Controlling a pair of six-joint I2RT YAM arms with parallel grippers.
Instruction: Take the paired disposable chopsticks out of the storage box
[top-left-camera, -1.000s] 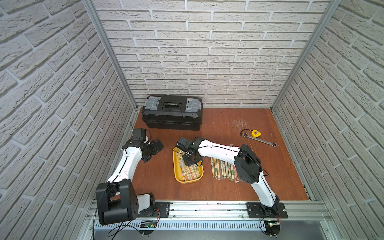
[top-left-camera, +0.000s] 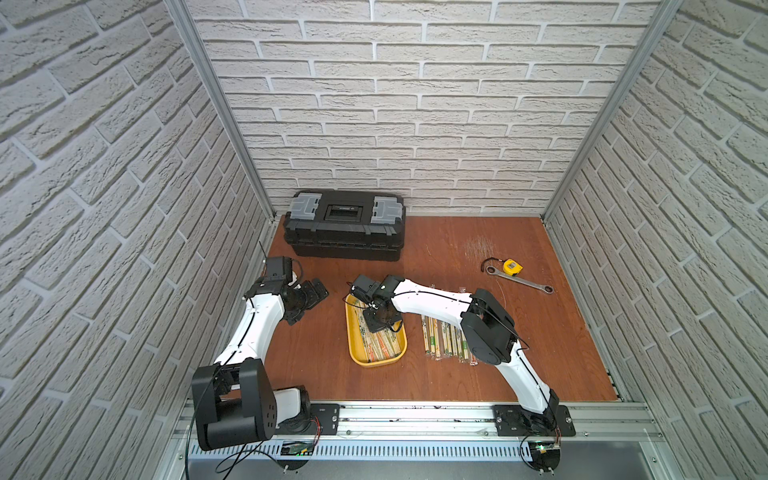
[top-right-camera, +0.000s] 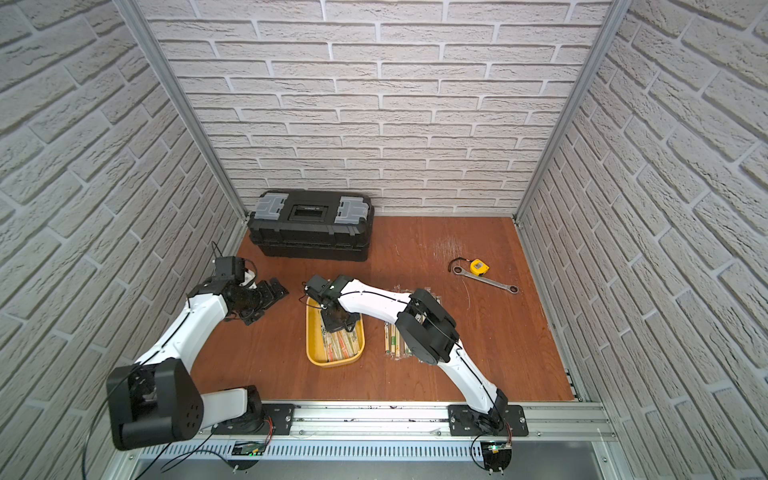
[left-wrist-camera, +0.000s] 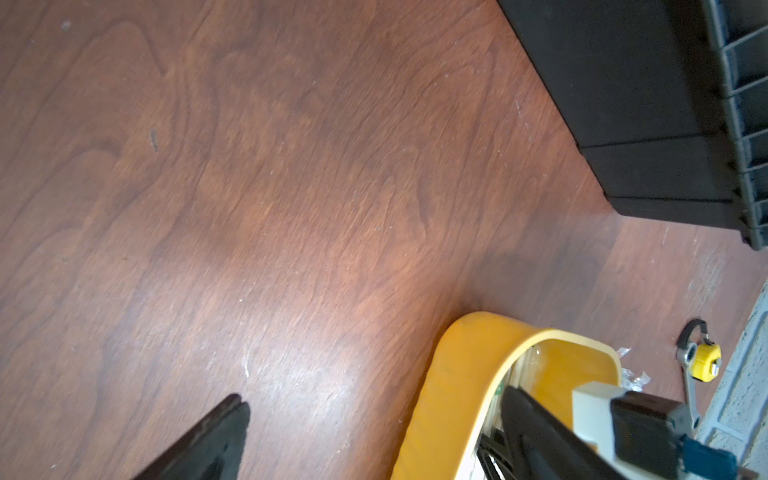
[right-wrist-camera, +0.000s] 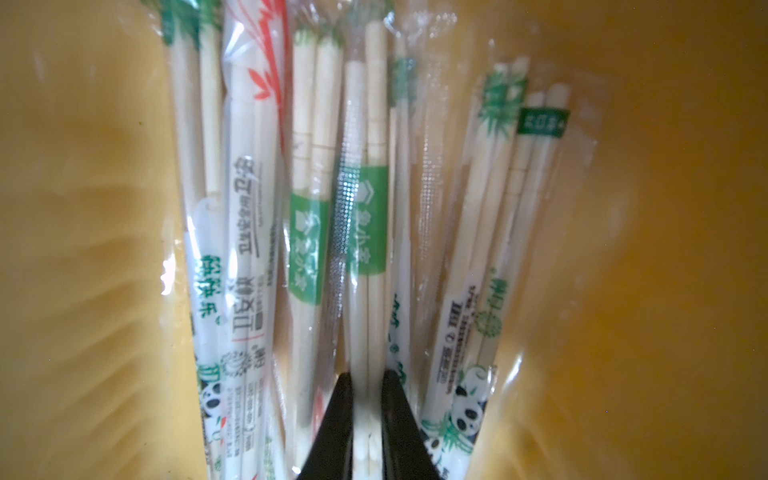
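Note:
A yellow storage box (top-left-camera: 353, 344) stands on the table with several wrapped chopstick pairs (top-left-camera: 373, 344) lying in it. Over the box, my right gripper points down, its dark fingertips on either side of a wrapped pair with a green band (right-wrist-camera: 367, 224). Its fingers are open, with only a narrow gap; whether they touch the wrapper I cannot tell. My left gripper is wide open and empty above bare table, left of the box. The right arm hides the upper part of the box in both top views.
A row of wrapped chopsticks (top-left-camera: 448, 339) lies right of the box, partly under the right arm. A black toolbox (top-left-camera: 344, 232) stands at the back left. A wrench (top-left-camera: 520, 279) and a yellow tape measure (top-left-camera: 512, 267) lie back right. The front right table is clear.
My right arm has shifted slightly to the left over the box during the last second. The left arm and the box have not moved.

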